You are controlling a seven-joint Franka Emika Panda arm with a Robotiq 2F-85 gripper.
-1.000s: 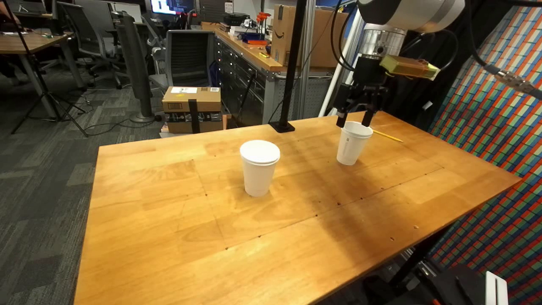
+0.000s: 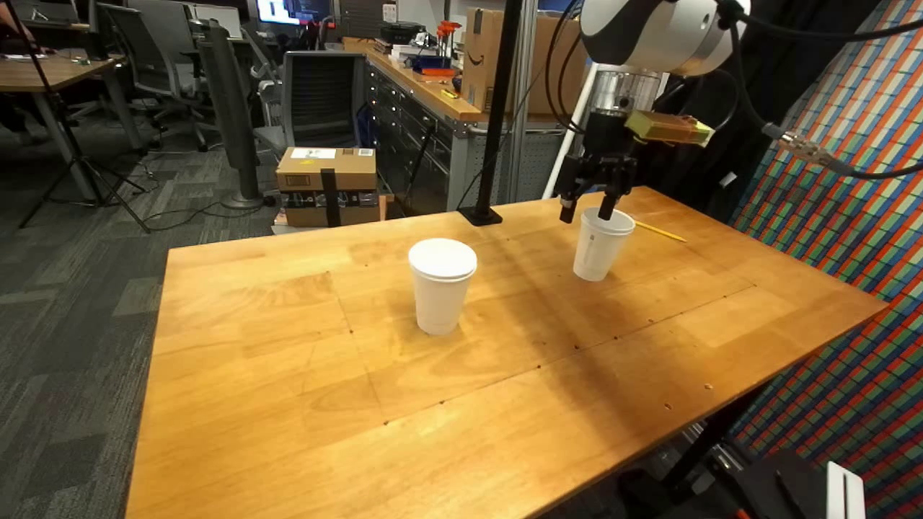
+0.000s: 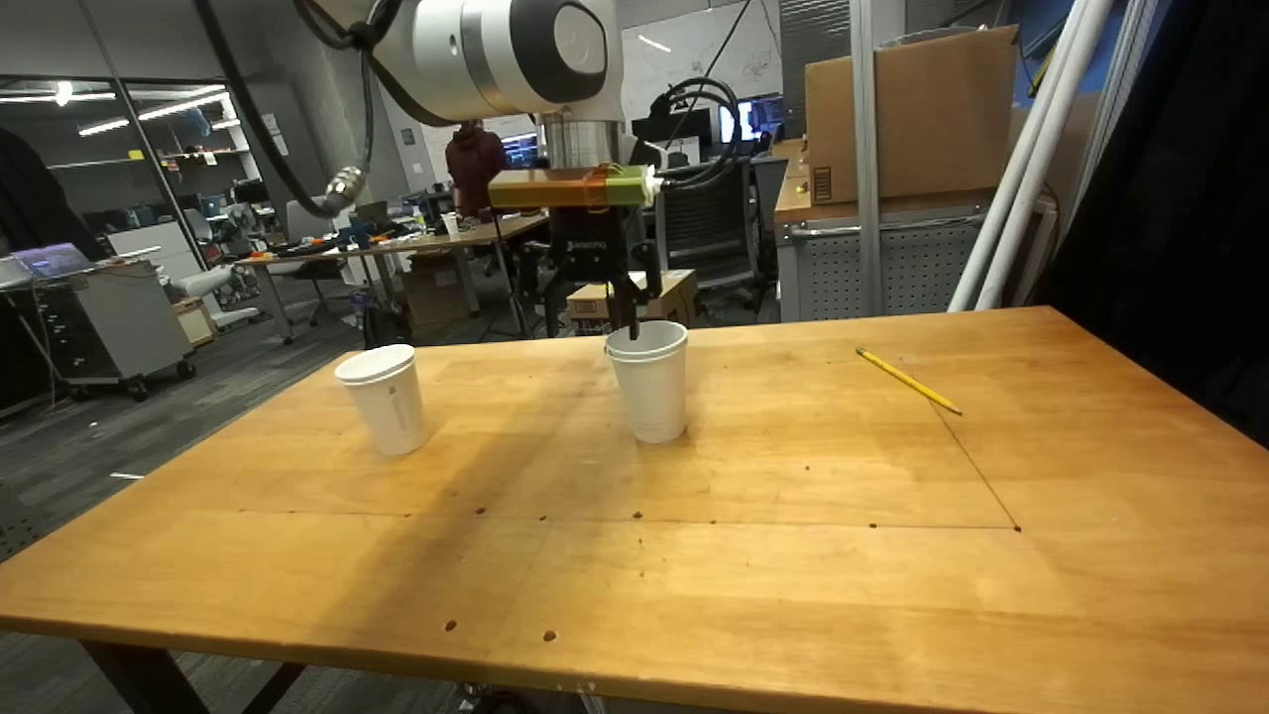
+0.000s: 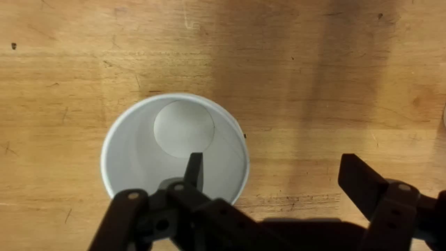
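Note:
An open white paper cup (image 2: 601,251) stands upright on the wooden table, and the wrist view looks down into its empty inside (image 4: 184,127). A second white cup (image 2: 441,298) with a white lid (image 3: 376,363) stands apart from it. My gripper (image 2: 588,215) is open and points down, its fingers spread wide. One finger (image 4: 193,173) is over the open cup's mouth, its tip at or just inside the rim. The other finger (image 4: 361,184) hangs outside the cup, on the lidded cup's side, above bare wood. Nothing is held.
A yellow pencil (image 3: 910,380) lies on the table on the open cup's other side. A black post (image 2: 495,130) rises at the table's far edge. Much of the tabletop (image 2: 285,406) is bare.
My open gripper has moved left in exterior view 1, toward the lidded cup, and slightly lower. Neither cup has moved.

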